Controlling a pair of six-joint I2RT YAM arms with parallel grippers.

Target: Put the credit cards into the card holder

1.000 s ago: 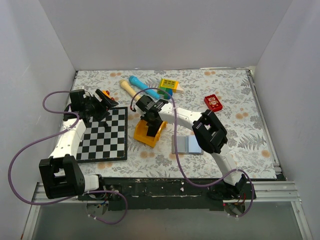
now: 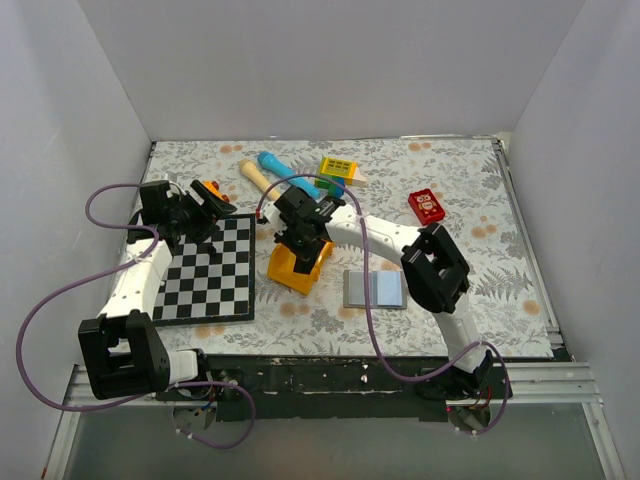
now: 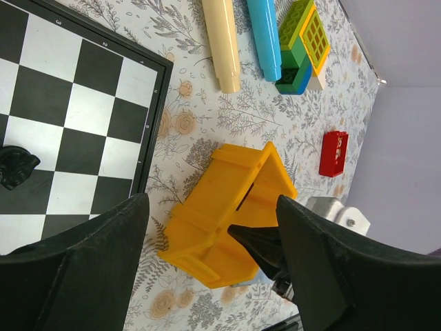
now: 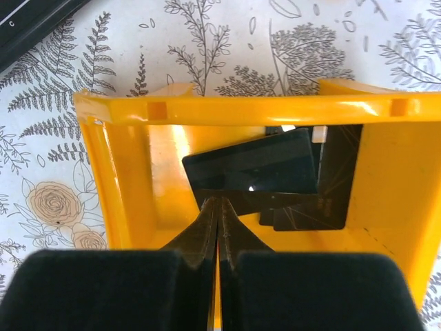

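Note:
Several dark cards (image 4: pixel 251 165) lie overlapping inside a yellow box (image 2: pixel 290 278); one lies aslant on top of the others. My right gripper is shut, with nothing visible between its fingertips, and it points into the box near the lower edge of the top card. Whether it touches that card, I cannot tell. A flat, open grey and pale-blue piece (image 2: pixel 375 289), which looks like the card holder, rests on the table to the right of the box. Over the chessboard side, my left gripper stands open and empty.
The chessboard (image 2: pixel 205 270) with a dark piece on it fills the left of the table. Behind the box lie a cream rod (image 2: pixel 256 176), a blue rod (image 2: pixel 285 172) and coloured blocks (image 2: pixel 337 168). A red box (image 2: pixel 426 207) sits at the right, with free table around it.
The right arm's elbow has swung right, while its hand shifted a little over the yellow box. My right gripper closed at the dark cards in there but caught none of them. The left arm and the table objects look unmoved.

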